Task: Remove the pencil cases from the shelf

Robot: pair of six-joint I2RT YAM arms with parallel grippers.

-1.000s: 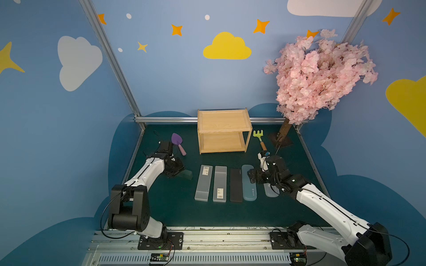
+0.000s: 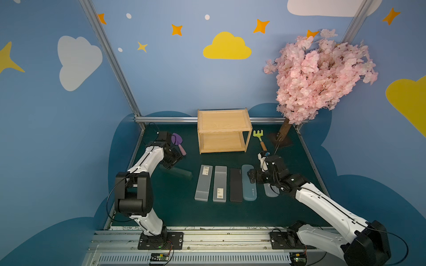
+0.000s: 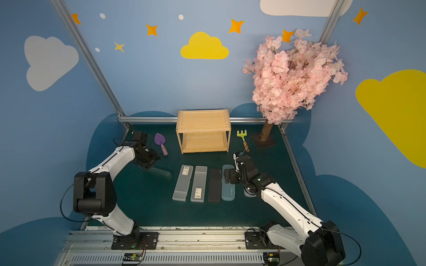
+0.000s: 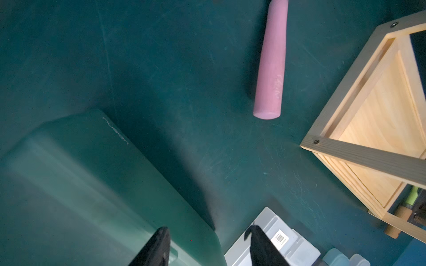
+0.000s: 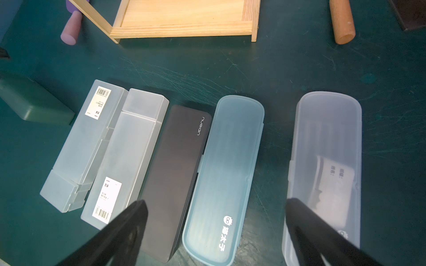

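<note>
Both tiers of the wooden shelf [image 2: 224,122] look bare. On the mat in front lie two clear cases [image 2: 203,182] [image 2: 220,184], a dark case [image 2: 236,184] and a teal case [image 2: 249,190], side by side. A further clear case [image 5: 328,146] is at the right. The green case [image 4: 111,164] lies flat at the left, hard to see against the mat. Above its far end hovers my left gripper, its fingers apart and nothing held. My right gripper stands open over the teal case, its fingers empty.
A purple trowel with a pink handle [image 4: 271,66] lies left of the shelf. To its right are a green fork [image 2: 258,134] and the pink blossom tree [image 2: 315,75]. Bare mat [image 2: 177,204] stretches across the front left.
My left gripper has drawn back toward the rear and away from the green case, of which more now shows. The right arm and the cases have stayed put.
</note>
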